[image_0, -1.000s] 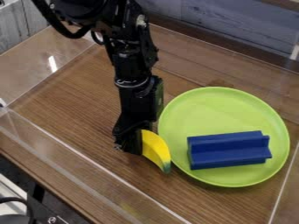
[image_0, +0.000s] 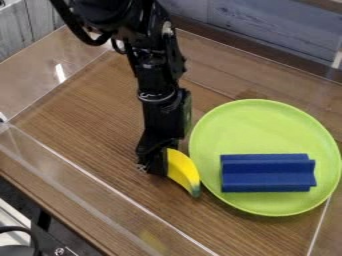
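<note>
A yellow banana (image_0: 183, 170) lies on the wooden table beside the green plate (image_0: 261, 130), its lower tip pointing toward the front. My black gripper (image_0: 159, 160) is down at the banana's upper end, shut on it; the fingers are mostly dark and partly hide that end. A blue block with a ridged shape (image_0: 267, 178) rests on the plate.
Bare wooden table (image_0: 87, 120) lies to the left and behind the arm. Clear strips run along the table's left and front edges, and a grey wooden wall (image_0: 254, 35) stands at the back.
The gripper and banana have shifted very slightly, and the plate with its block has also shifted slightly to the right; otherwise the scene looks the same.
</note>
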